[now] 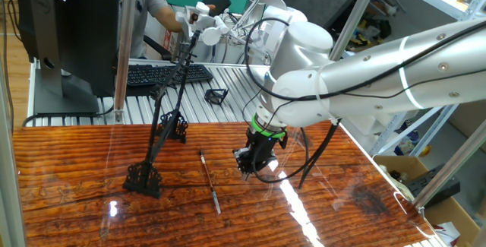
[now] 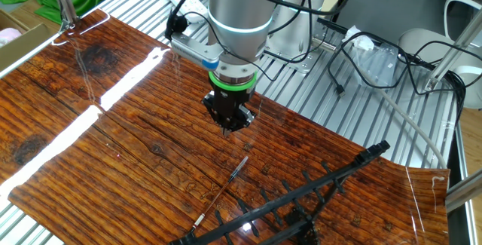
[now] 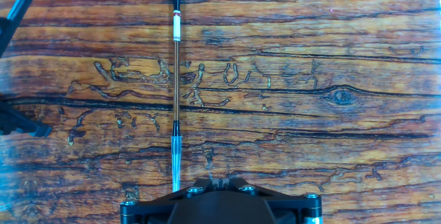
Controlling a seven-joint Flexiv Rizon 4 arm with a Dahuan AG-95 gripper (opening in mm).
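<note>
A slim brush [image 1: 210,182] with a brown shaft lies on the glossy wood-patterned tabletop. In the wrist view the brush [image 3: 176,79] runs nearly upright in the picture: a black end with a loop and white label at the top, a clear cap at the bottom. My gripper appears shut, its fingertips together just right of the cap's lower end. Nothing shows between them. From the second exterior view the gripper [image 2: 226,130] points down above the table, apart from the brush [image 2: 220,194] and beyond its capped end.
A black rack [image 1: 161,137] with ornate feet and a long crossbar stands beside the brush; its bar [image 2: 301,198] carries several pegs. A monitor [image 1: 72,38] and keyboard [image 1: 168,74] sit behind on the slatted bench. The tabletop [image 2: 83,128] is clear on the side away from the rack.
</note>
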